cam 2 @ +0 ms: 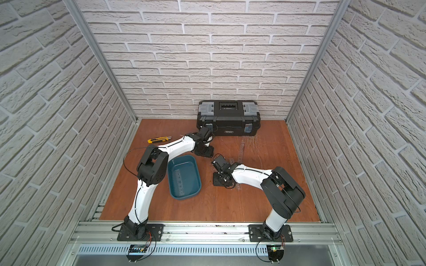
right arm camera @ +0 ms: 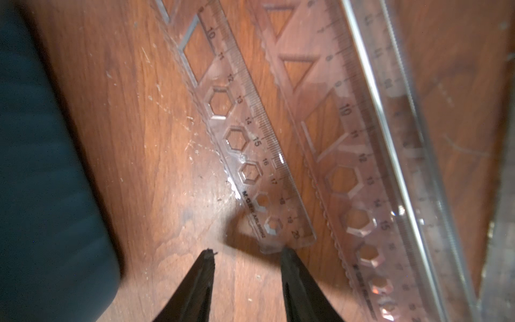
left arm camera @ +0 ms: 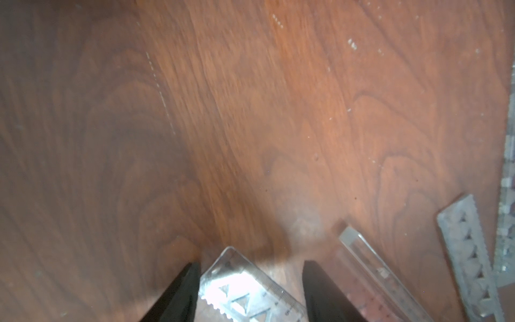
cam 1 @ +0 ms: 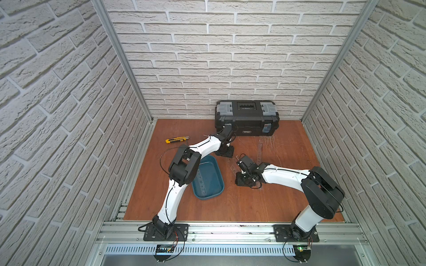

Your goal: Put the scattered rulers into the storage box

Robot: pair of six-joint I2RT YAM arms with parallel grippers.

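My left gripper is shut across the width of a clear ruler (left arm camera: 244, 292), holding it near its end. In the right wrist view, the 20 end of a clear ruler (right arm camera: 258, 155), probably the same one, reaches just ahead of my right gripper, which is part open with bare table between its fingertips. Close to its right lie wider clear rulers (right arm camera: 364, 204), overlapping or side by side. The blue storage box (cam 2: 198, 170) stands left of the right gripper, with one clear ruler (cam 2: 178, 181) lying inside.
Another clear ruler (cam 1: 259, 150) lies farther back on the right. The black toolbox (cam 1: 246, 119) stands against the back wall. A yellow cutter (cam 1: 177, 139) lies at the back left. The table is clear at front centre, right of the box.
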